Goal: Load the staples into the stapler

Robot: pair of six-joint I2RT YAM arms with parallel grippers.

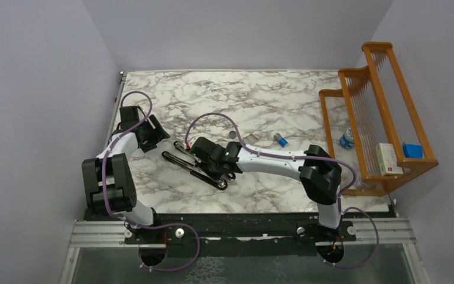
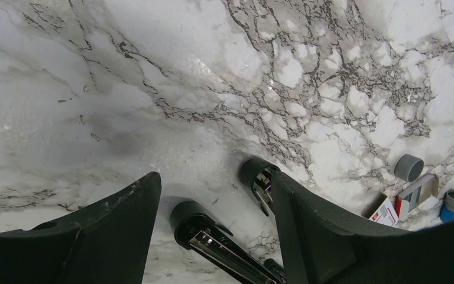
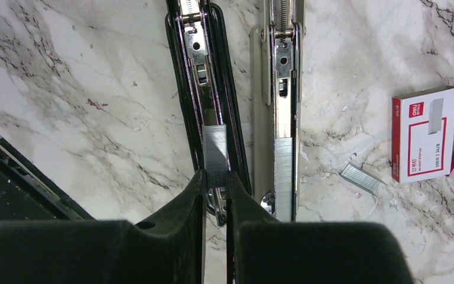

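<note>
A black stapler lies opened out on the table, its metal channel facing up. A grey strip of staples is at that channel, its near end between the fingertips of my right gripper, which is shut on it. Whether the strip is fully down in the channel is hard to tell. Beside it lies a grey-beige stapler, also opened out, with a staple strip in its channel. My left gripper stands open at the left of the table, nothing between its fingers, beyond the staplers' far ends.
A red and white staple box and a loose staple piece lie right of the staplers. A blue-and-grey cylinder lies farther right, and a small grey cap is behind the staplers. A wooden rack fills the right side. The back of the table is clear.
</note>
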